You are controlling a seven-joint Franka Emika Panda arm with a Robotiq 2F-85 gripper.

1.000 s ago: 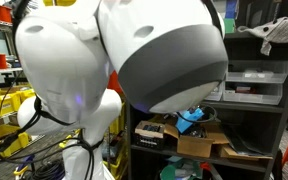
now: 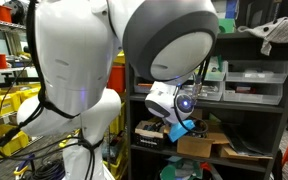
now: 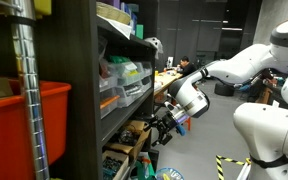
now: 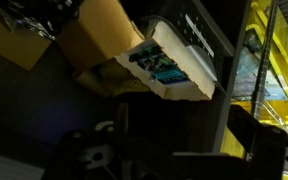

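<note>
My gripper is open, its dark fingers spread wide along the bottom of the wrist view with nothing visible between them. Beyond them lies an open cardboard box (image 4: pixel 189 75) holding small greenish parts. A second brown carton (image 4: pixel 94 30) is at the upper left. In exterior view 1 the white wrist with its blue band (image 2: pixel 181 131) hangs in front of the boxes on the shelf; a cardboard box (image 2: pixel 194 147) shows beneath it. From the side, the gripper (image 3: pixel 162 128) reaches toward the shelf's boxes. Whether it touches any of them, I cannot tell.
Clear plastic drawers (image 2: pixel 254 88) fill the shelf above, close to the arm. A dark box (image 2: pixel 149 132) stands left of the wrist. Green and white items (image 2: pixel 192 170) lie on the lower level. Dark shelf uprights bound the space; the floor (image 3: pixel 209 150) beside it is open.
The arm has swung, its upper part moving left and up in exterior view 1. The wrist and blue band have come lower and slightly left, before the boxes.
</note>
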